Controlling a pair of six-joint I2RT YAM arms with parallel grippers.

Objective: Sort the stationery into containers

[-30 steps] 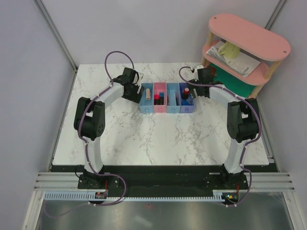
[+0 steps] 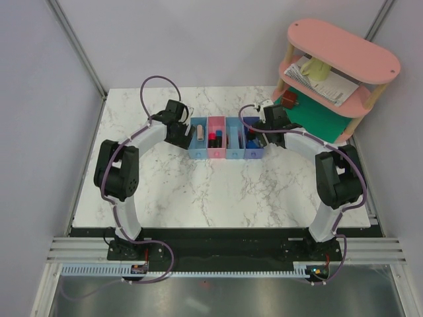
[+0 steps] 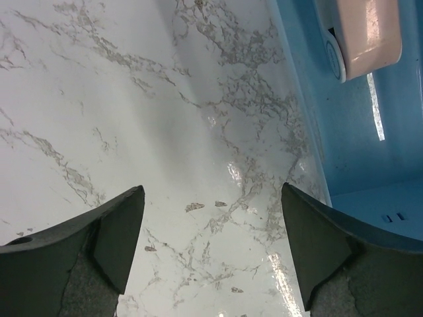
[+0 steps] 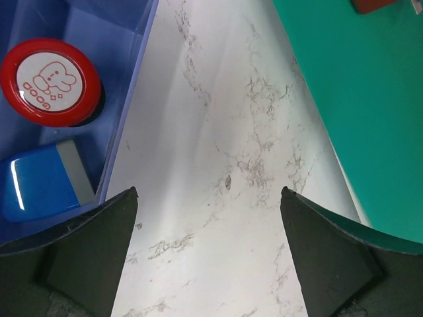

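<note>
Four coloured bins stand in a row at the table's middle: a light blue bin (image 3: 357,145) with a pinkish item (image 3: 363,33), a pink bin (image 2: 216,121) with red and dark items, a second light blue bin (image 2: 234,152) with slim items, and a purple bin (image 4: 119,79) holding a red-lidded round container (image 4: 51,79) and a blue block (image 4: 39,181). My left gripper stands open at the row's left end, my right gripper open at its right end, both with nothing between their fingers.
A pink shelf unit (image 2: 344,46) with papers and a green panel (image 4: 350,99) stands at the back right, close to my right gripper. The front and left of the marble table are clear.
The bin row has shifted a little toward the front and left, and both arms have moved the same way alongside it.
</note>
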